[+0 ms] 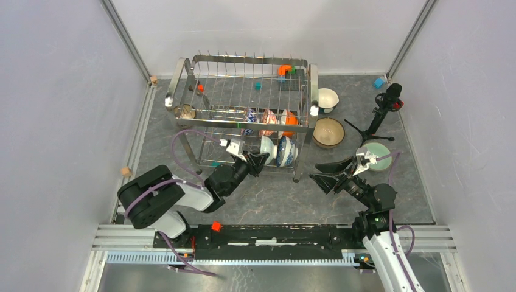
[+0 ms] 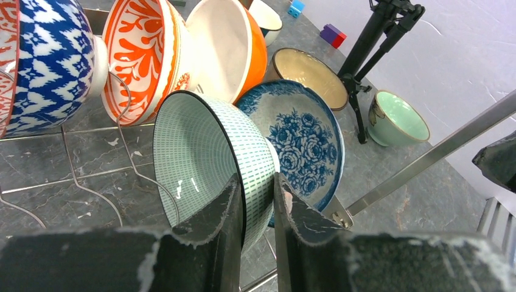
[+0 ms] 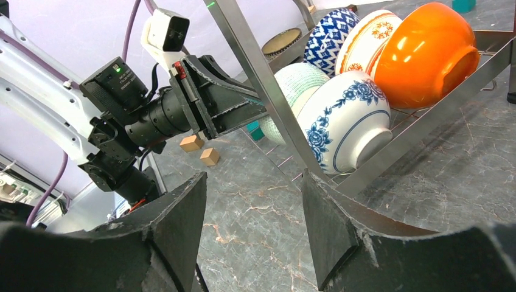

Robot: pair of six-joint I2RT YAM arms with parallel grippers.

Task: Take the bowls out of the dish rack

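In the left wrist view, a pale green patterned bowl (image 2: 193, 155) with a dark rim leans on its side in the rack. My left gripper straddles its wall, one finger inside and one outside, and whether they press on it cannot be told. Right beside it stands a blue-flowered white bowl (image 3: 347, 118). Behind them are a blue patterned bowl (image 2: 55, 64), an orange-patterned bowl (image 2: 137, 55) and an orange bowl (image 3: 423, 55). My right gripper (image 1: 324, 177) is open and empty, to the right of the rack's front.
The metal dish rack (image 1: 243, 126) has an upper shelf above the bowls and a rail at its side. On the floor to its right are a beige bowl (image 1: 328, 132), a white bowl (image 1: 327, 100), a green bowl (image 1: 378, 156) and a black stand (image 1: 383, 112). Floor in front is clear.
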